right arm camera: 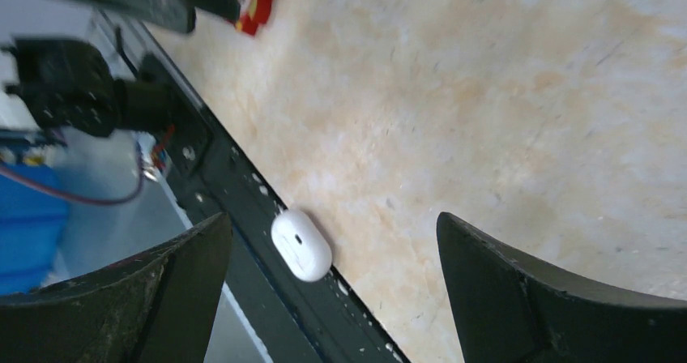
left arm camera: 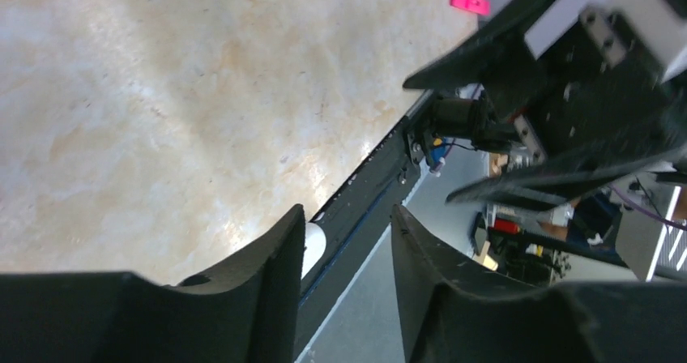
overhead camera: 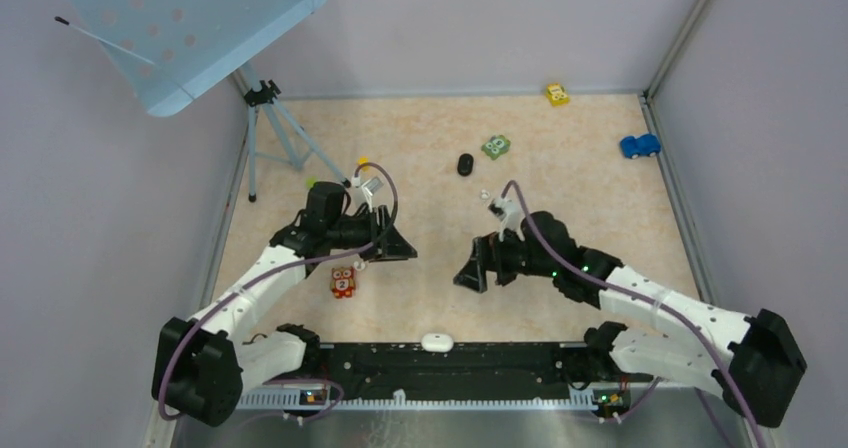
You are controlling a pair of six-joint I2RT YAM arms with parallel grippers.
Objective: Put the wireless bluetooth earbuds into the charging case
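Note:
A white rounded case (overhead camera: 437, 342) lies at the table's front edge, over the black strip; it shows between my open right gripper's fingers in the right wrist view as a white case (right arm camera: 301, 245), well below them. Over the left half of the table, my left gripper (overhead camera: 405, 252) is part open with nothing between its fingers. My right gripper (overhead camera: 467, 279) is empty, above the middle, behind the case. One small white earbud (overhead camera: 361, 265) is beside the red owl, close to the left gripper. Another small white piece (overhead camera: 485, 195) lies behind the right gripper.
A red owl toy (overhead camera: 343, 283) sits at the left. Farther back are a black oval object (overhead camera: 465, 164), a green owl toy (overhead camera: 495, 147), a yellow toy (overhead camera: 557, 94) and a blue car (overhead camera: 641, 146). A tripod (overhead camera: 266, 95) stands back left. The right side is clear except for the blue car toward the back and a small pink object near the front corner.

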